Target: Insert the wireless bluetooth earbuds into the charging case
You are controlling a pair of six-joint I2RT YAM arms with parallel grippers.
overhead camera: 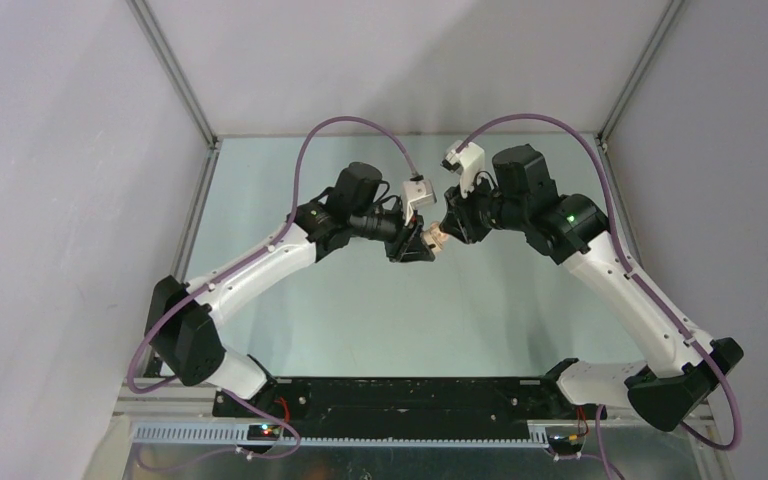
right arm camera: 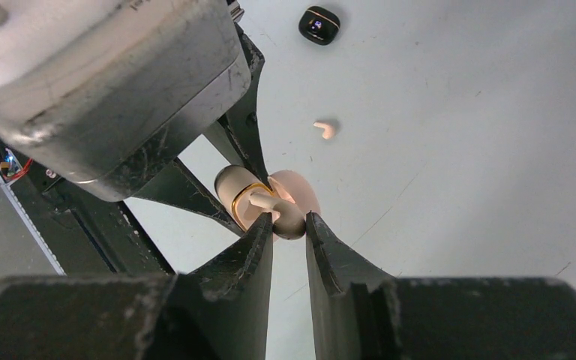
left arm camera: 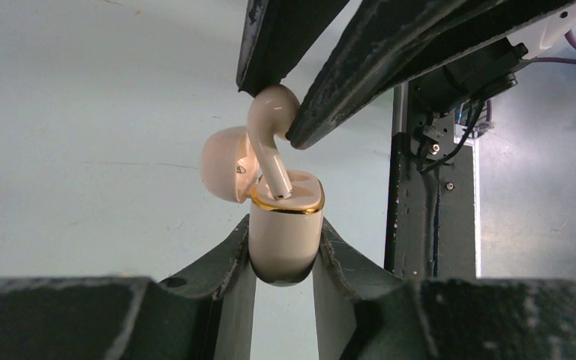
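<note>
My left gripper is shut on the beige charging case [left arm camera: 286, 232], which has a gold rim and its lid [left arm camera: 223, 163] flipped open. Above the case, my right gripper is shut on one beige earbud [left arm camera: 274, 112]. The earbud's stem points down and its end is at the case's inner face; whether it has entered a slot cannot be told. A second beige earbud [right arm camera: 325, 130] lies on the table. From above, the left gripper [overhead camera: 427, 243] and right gripper [overhead camera: 447, 232] almost meet over the table's middle.
A small black case [right arm camera: 319, 25] with a thin gold line lies on the table beyond the loose earbud. The pale table [overhead camera: 360, 320] is otherwise clear around the grippers. A dark rail [overhead camera: 410, 405] runs along its front edge.
</note>
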